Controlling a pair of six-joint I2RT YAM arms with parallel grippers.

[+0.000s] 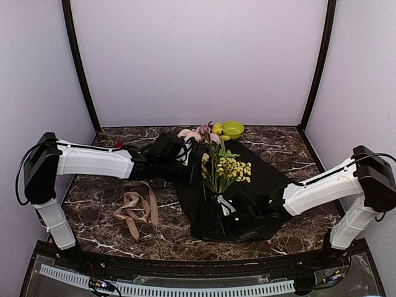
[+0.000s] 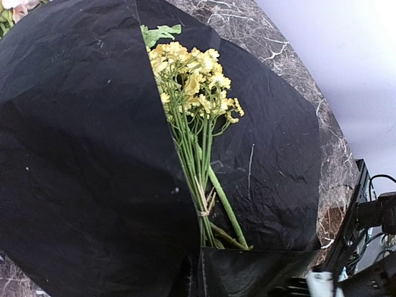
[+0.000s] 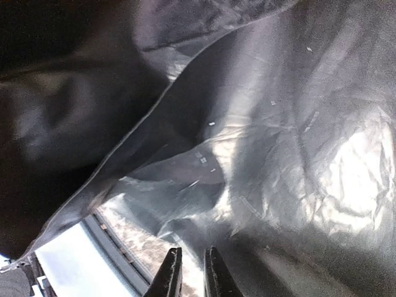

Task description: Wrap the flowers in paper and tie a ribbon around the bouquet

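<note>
Yellow flowers (image 2: 192, 80) with green stems (image 2: 197, 167) lie on black wrapping paper (image 2: 278, 167); in the left wrist view a raised flap (image 2: 86, 136) hides their left side. My left gripper is shut on the flap's edge, and in the top view it hangs over the left part of the bouquet. The paper's lower edge is folded up over the stem ends. Near that fold, my right gripper has its fingers a little apart, with nothing visible between them. Pink flowers (image 1: 201, 132) show at the far end. A beige ribbon (image 1: 139, 210) lies loose at left.
A green bowl (image 1: 232, 129) stands behind the bouquet. Something red (image 1: 119, 145) is partly hidden behind the left arm. The marble tabletop (image 1: 93, 229) is bare at front left.
</note>
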